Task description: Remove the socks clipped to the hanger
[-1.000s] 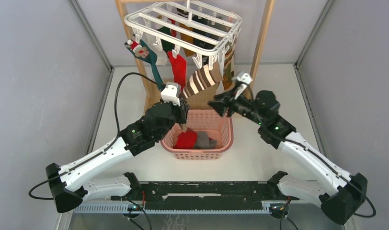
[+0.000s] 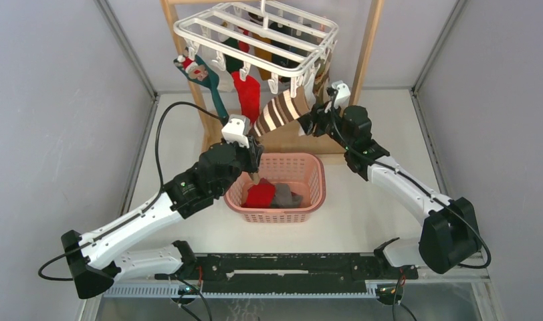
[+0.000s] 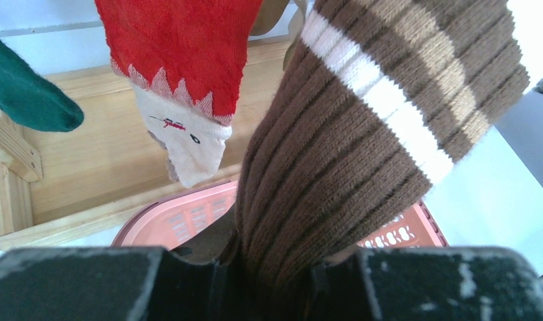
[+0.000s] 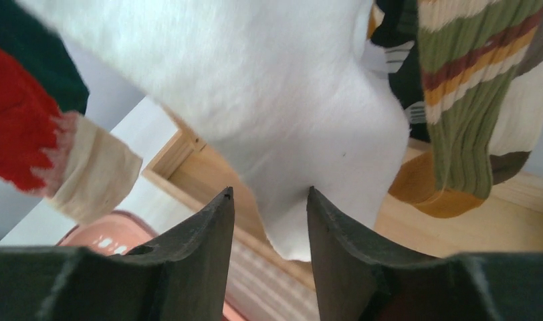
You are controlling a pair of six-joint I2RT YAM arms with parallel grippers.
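Observation:
My left gripper (image 2: 253, 155) is shut on the lower end of a brown striped sock (image 3: 349, 127), which stretches up at a slant toward the white hanger (image 2: 297, 64). In the right wrist view, a white sock (image 4: 302, 140) hangs down into the gap of my right gripper. Its fingers are part open, one finger on each side of the sock's narrow toe. A red sock (image 3: 182, 53) with a white toe hangs close by, and a dark green sock (image 3: 35, 90) is at the left wrist view's edge.
Beneath the hanger stands a pink basket (image 2: 317, 179) with a red sock (image 2: 260, 195) and a grey sock (image 2: 284, 196) inside. A wooden frame (image 2: 366, 53) surrounds the hanger. Further back hangs a green striped sock (image 4: 459, 107). White floor lies bare on both sides.
My right arm has moved up and inward to the hanging socks, and its gripper is now around the white one. The left gripper has stayed nearly still on the striped sock.

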